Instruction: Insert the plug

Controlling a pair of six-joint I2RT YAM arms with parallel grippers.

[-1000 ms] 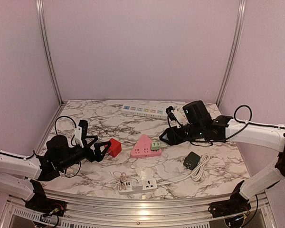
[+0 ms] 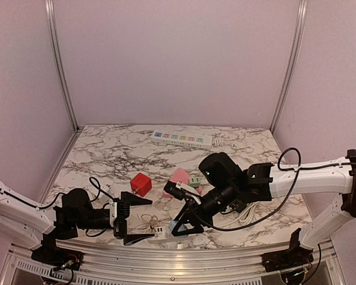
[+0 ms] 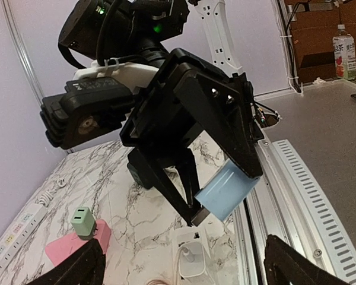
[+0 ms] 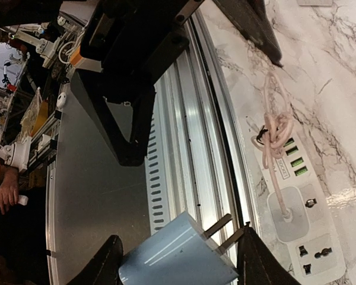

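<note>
A light blue plug (image 3: 225, 189) (image 4: 175, 252) with two metal pins is held between the fingertips of my right gripper (image 2: 181, 228), above and beside a white power strip (image 2: 160, 234) (image 4: 314, 255) at the table's front edge. A small white plug with a pinkish coiled cable (image 4: 276, 130) occupies one socket of the strip. My left gripper (image 2: 141, 219) stands open to the left of the blue plug, its fingers empty, facing the right gripper.
Behind are a red block (image 2: 140, 184), a pink triangular strip (image 2: 177, 178) with a green plug (image 2: 194, 181), and a long white strip (image 2: 181, 140) at the back. A white cable coil lies at the right. The front metal rail borders the table.
My right gripper has moved down and toward the front with the blue plug. My left gripper has moved right and forward, turning to open toward the right gripper.
</note>
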